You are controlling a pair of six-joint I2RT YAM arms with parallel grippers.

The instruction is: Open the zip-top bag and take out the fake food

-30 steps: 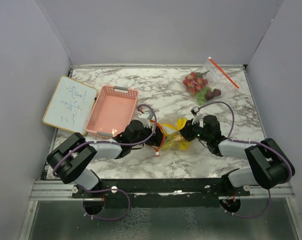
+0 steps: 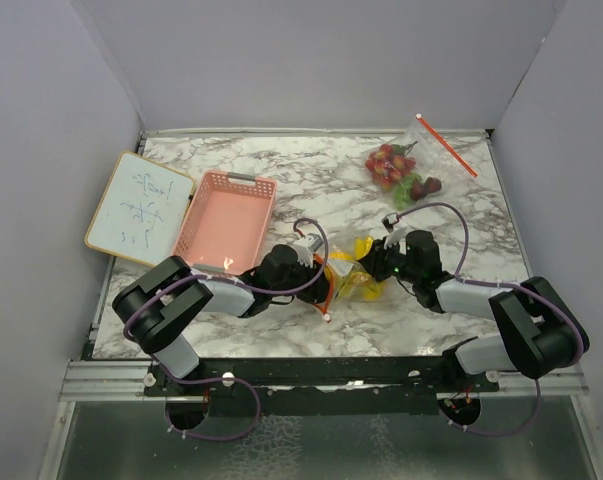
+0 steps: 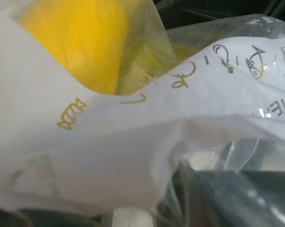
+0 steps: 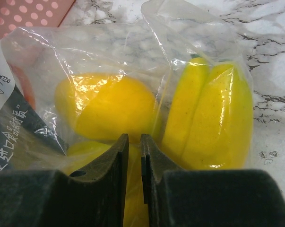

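The zip top bag with yellow fake food lies at the front centre of the table. My left gripper is shut on the bag's printed zip-end plastic; that white film fills much of the left wrist view, with yellow food behind it. My right gripper is shut, fingertips together, down on the bag among the yellow pieces, beside long yellow items. Nothing clear shows between its fingers.
A pink basket sits left, a whiteboard beyond it. Another bag with red and green fake food lies at the back right. The marble table is clear at the back middle.
My left gripper has moved right toward my right gripper, carrying the red-edged end of the bag along and bunching the plastic. The right arm has hardly moved.
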